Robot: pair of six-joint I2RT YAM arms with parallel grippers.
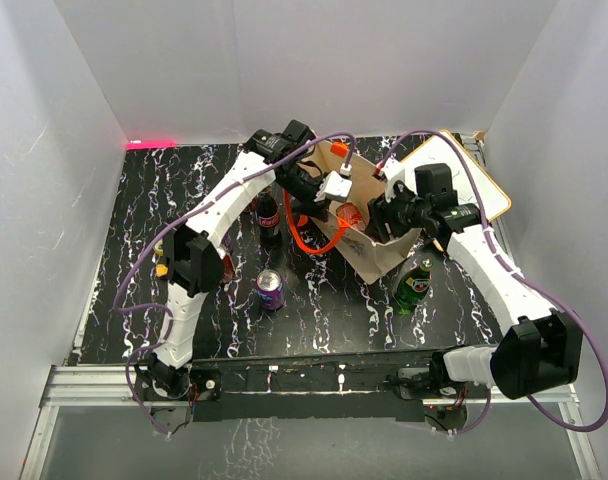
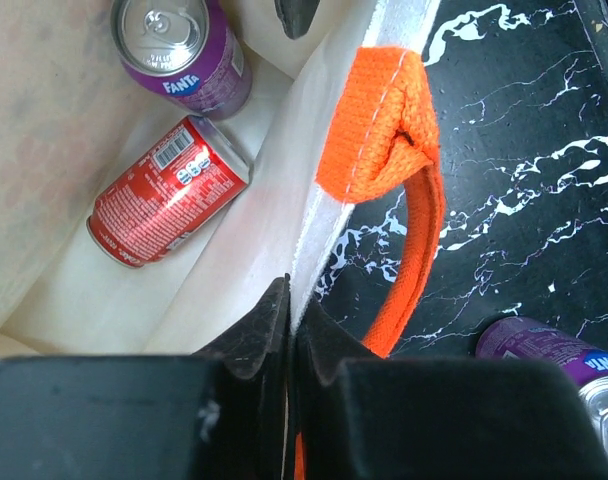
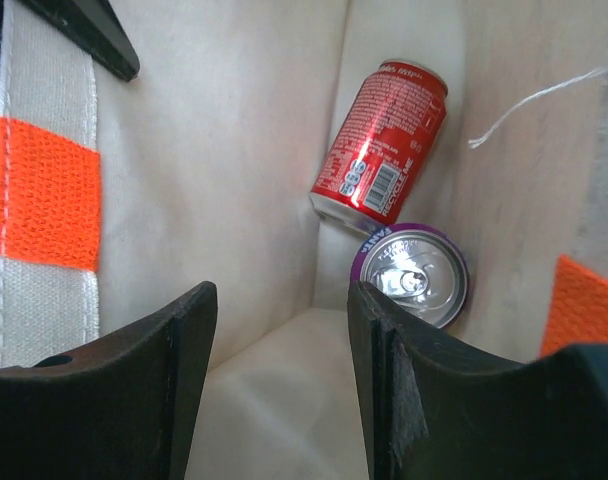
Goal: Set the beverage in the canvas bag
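Note:
The open canvas bag (image 1: 369, 255) has orange handles. Inside lie a red can and a purple Fanta can, also seen in the right wrist view. My left gripper is shut on the bag's left rim, whose thin edge runs into its fingertips. My right gripper is inside the bag's right side in the top view; in its wrist view the fingers stand apart, and I cannot see anything held between them.
A cola bottle (image 1: 268, 220), a purple can (image 1: 270, 290) and other cans stand left of the bag. A green bottle (image 1: 414, 285) stands front right, a white board (image 1: 464, 190) behind.

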